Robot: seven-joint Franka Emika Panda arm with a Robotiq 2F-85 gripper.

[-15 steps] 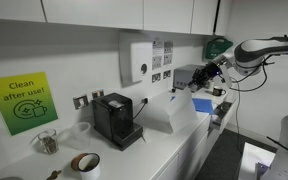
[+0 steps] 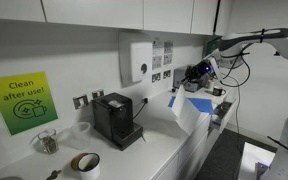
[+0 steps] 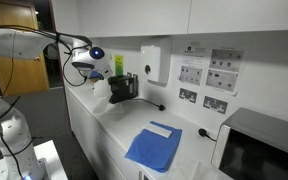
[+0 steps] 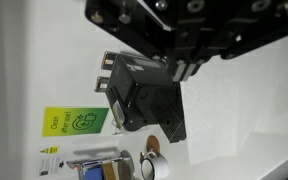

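A white sheet, paper or thin cloth point(image 2: 188, 114), hangs over the counter's front part in exterior view 1. Its upper end reaches toward my gripper point(image 2: 197, 80). From the other side the sheet point(image 3: 102, 98) shows directly below the gripper point(image 3: 110, 76). In the wrist view the gripper is shut, and a pale surface point(image 4: 234, 112), seemingly the sheet, spreads from beside its fingertips. The exact pinch is too dark and small to make out. A blue cloth point(image 3: 154, 147) lies flat on the counter, with a small pale item point(image 3: 161, 130) on it.
A black coffee machine point(image 2: 115, 120) stands against the wall, with a mug point(image 2: 86, 165) and a glass jar point(image 2: 48, 141) near it. A microwave point(image 3: 258, 143) occupies the counter's other end. Wall cabinets point(image 2: 114, 12) overhang the counter.
The white sheet, earlier wider and folded over the counter, has shifted right toward the arm and hangs narrower and steeper. My gripper has moved left in exterior view 1.
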